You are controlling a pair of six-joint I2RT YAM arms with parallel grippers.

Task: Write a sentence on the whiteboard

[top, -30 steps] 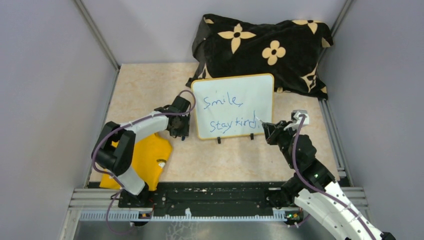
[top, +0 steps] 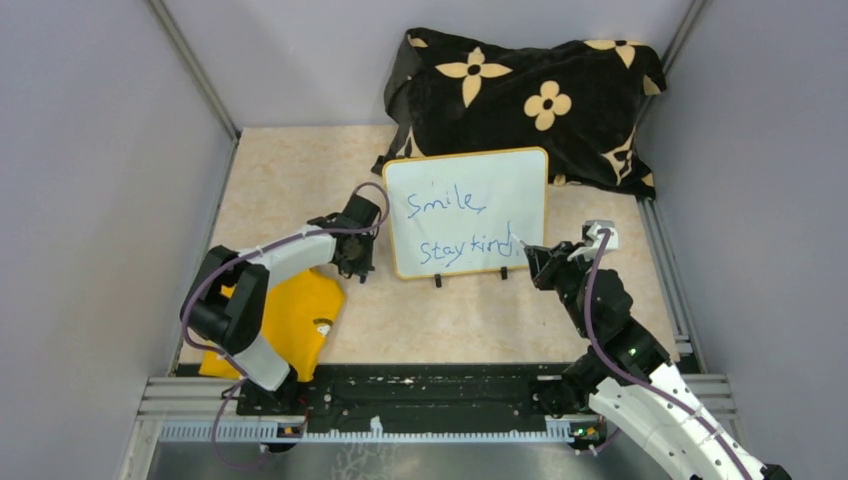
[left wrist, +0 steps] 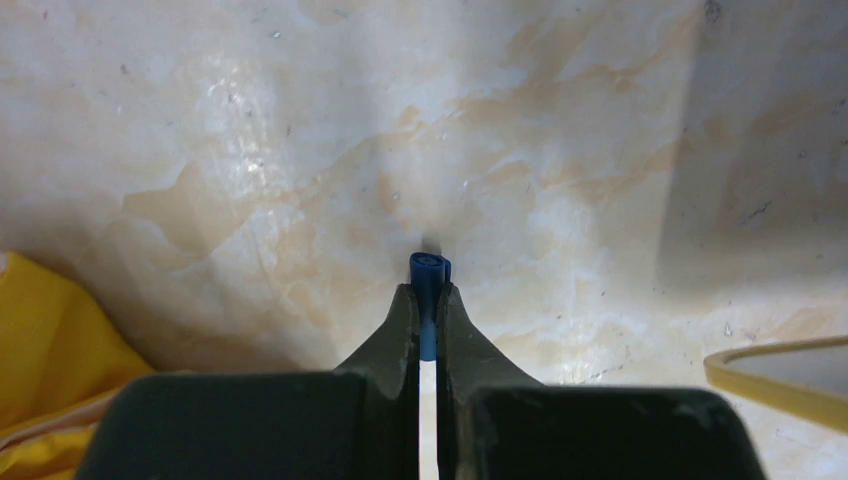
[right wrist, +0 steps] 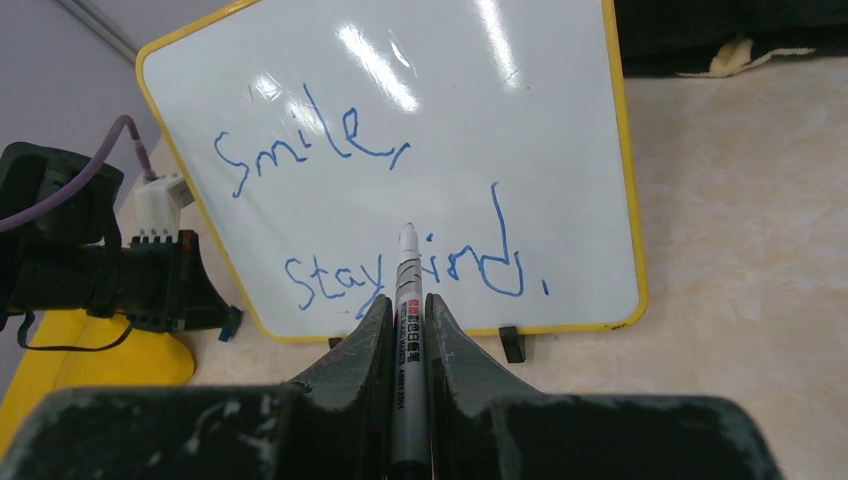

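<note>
Blue handwriting on the whiteboard (top: 465, 228) reads "Smile, Stay kind" with a mark after the last word. My right gripper is shut on an uncapped marker (right wrist: 410, 345), its pale tip pointing toward the board; from above it shows at the board's lower right corner. Left of the board, my left gripper is shut on the dark blue marker cap (left wrist: 426, 275), which sits between the fingertips. The cap (top: 363, 279) is just visible under the left arm in the top view. Whether it touches the table is unclear.
A yellow cloth (top: 300, 318) lies under the left arm. Behind the board rests a black cushion (top: 520, 110) with beige flowers. Two small black feet support the board's lower edge. The table (top: 440, 325) is bare in front of the board.
The left arm has shifted slightly. The right arm and marker look still.
</note>
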